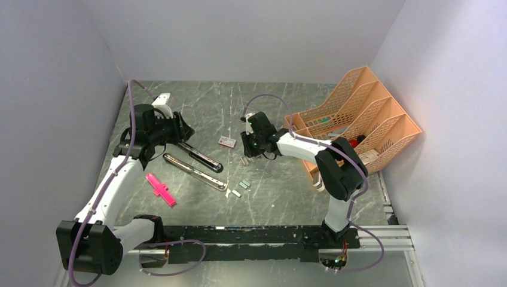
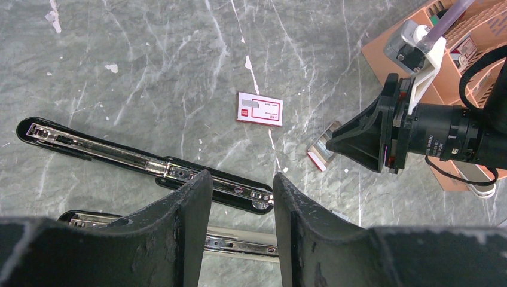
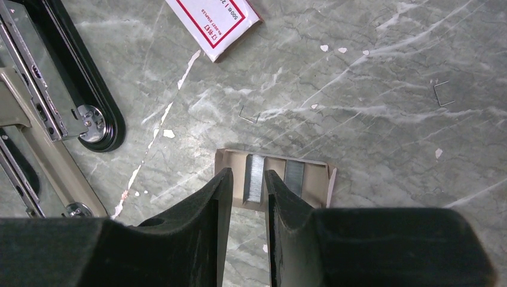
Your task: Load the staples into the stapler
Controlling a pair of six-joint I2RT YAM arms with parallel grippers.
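Note:
Two long staplers lie unfolded on the marble surface, a black one (image 2: 113, 153) and a beige one (image 2: 242, 241). A small tray (image 3: 236, 160) holds two silver staple strips, a left strip (image 3: 255, 177) and a right strip (image 3: 293, 177). My right gripper is over this tray with its fingers parted; the left strip shows in the gap and neither finger visibly presses it. My left gripper hangs above the staplers, open and empty. A white and red staple box (image 2: 259, 109) lies flat near the middle.
Loose staple strips (image 1: 237, 193) lie in front of the right gripper. A pink object (image 1: 160, 189) is at the front left. At the right stands an orange divided organizer (image 1: 391, 122). Single loose staples (image 3: 443, 94) are scattered about.

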